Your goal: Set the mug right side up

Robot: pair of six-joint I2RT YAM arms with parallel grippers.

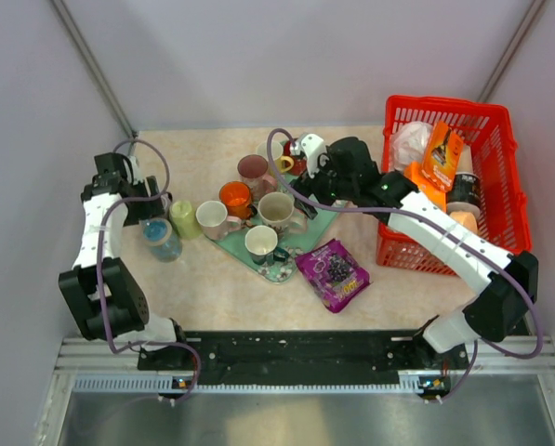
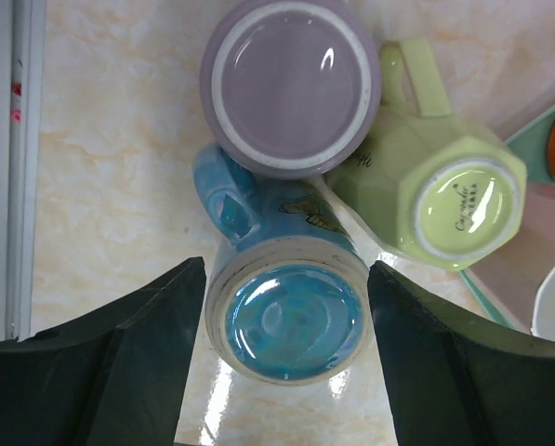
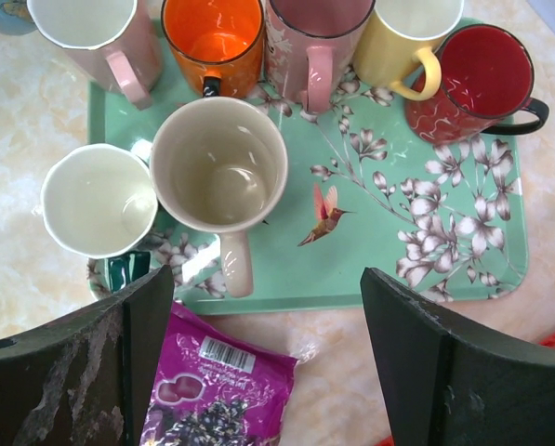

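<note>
In the left wrist view a blue mug (image 2: 291,321) stands upside-down between my left gripper's (image 2: 286,279) open fingers, its base toward the camera. An upside-down lilac mug (image 2: 286,79) and a green mug (image 2: 449,195) adjoin it. My right gripper is open above a green tray (image 3: 444,232) of upright mugs, including a cream mug (image 3: 217,163) and a white mug (image 3: 96,200).
A red basket (image 1: 426,251) of packets and cans stands at the right. A purple bag (image 1: 333,274) lies in front of the tray. Bare table shows at the front left.
</note>
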